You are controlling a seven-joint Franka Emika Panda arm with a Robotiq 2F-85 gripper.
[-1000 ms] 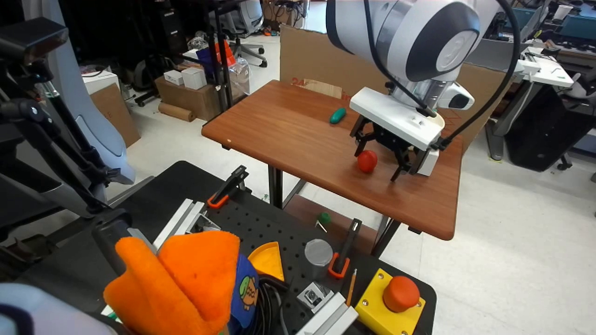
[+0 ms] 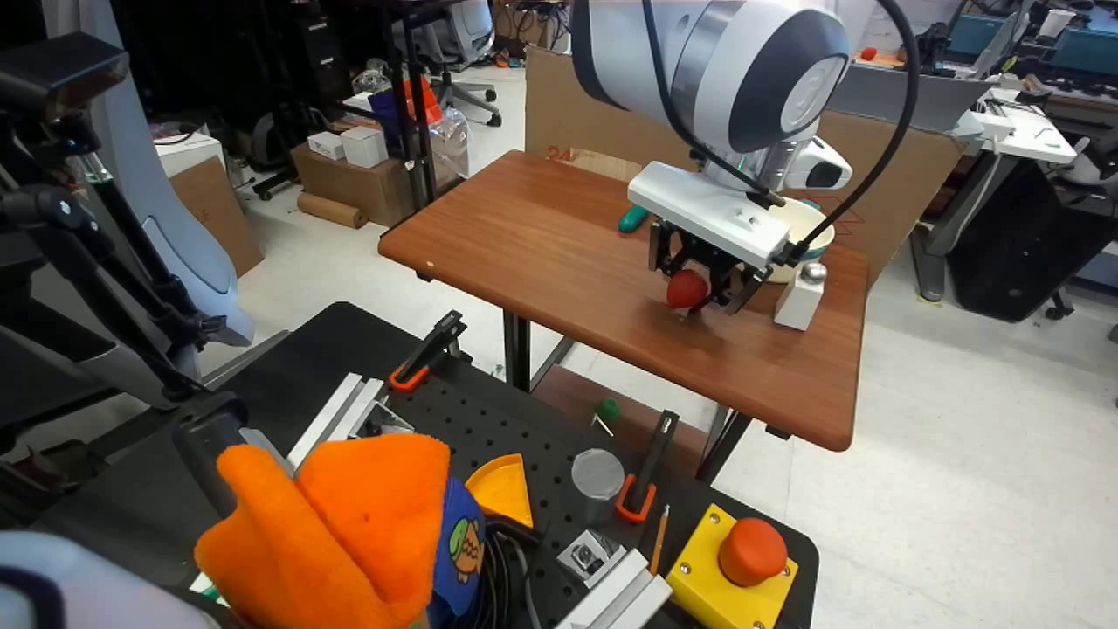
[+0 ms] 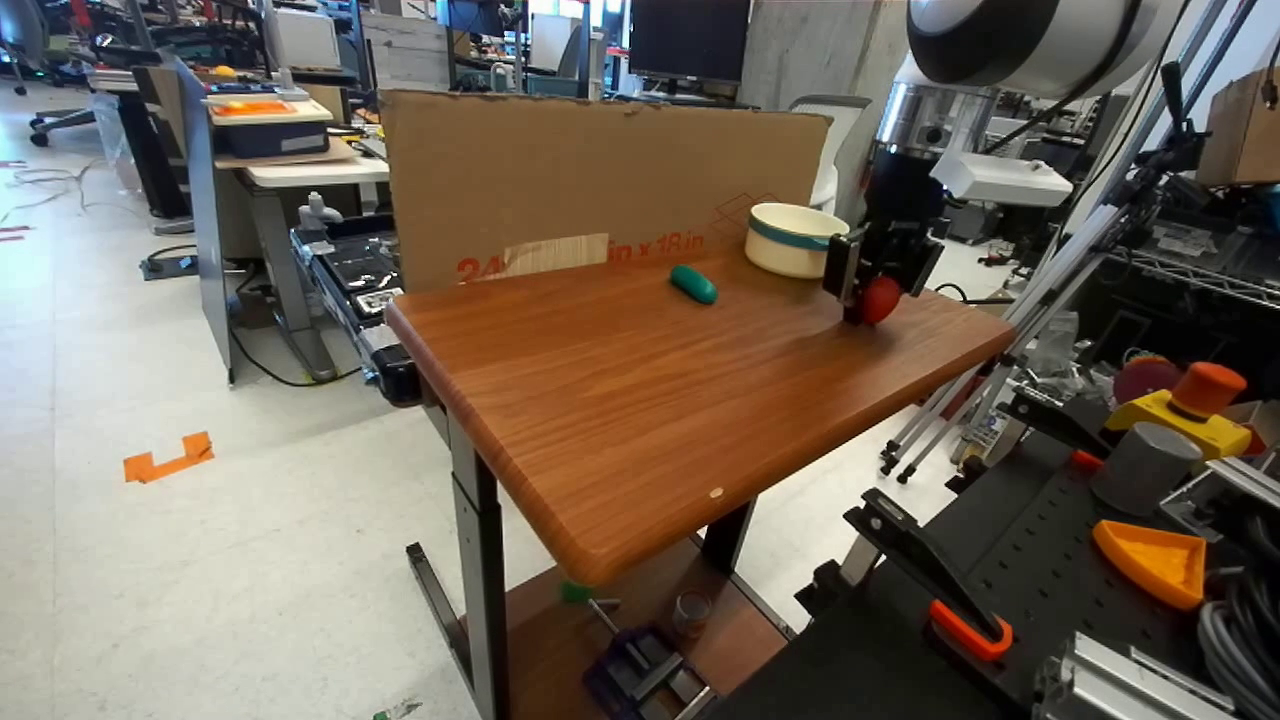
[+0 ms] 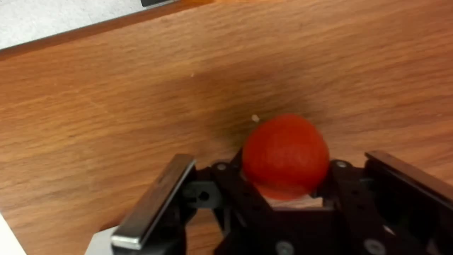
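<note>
A red ball [image 4: 285, 157] sits between the fingertips of my gripper, which touch it on both sides in the wrist view. My gripper appears shut on it, with the fingers held apart by its width. In exterior view 1 the ball [image 2: 686, 288] shows in front of the dark fingers. Exterior view 2 has the ball [image 3: 879, 299] low over the right part of the wooden table [image 3: 672, 396]. Whether it is clear of the tabletop is hard to tell.
A cream pot with a teal rim [image 3: 792, 240] stands behind the gripper. A white box with a silver top [image 2: 799, 302] is close on its right. Farther left lies a teal oblong object [image 3: 693, 283]. The table's left half is bare; cardboard stands along its back.
The arm has moved left in exterior view 1, and the fingers have drawn in around the ball.
</note>
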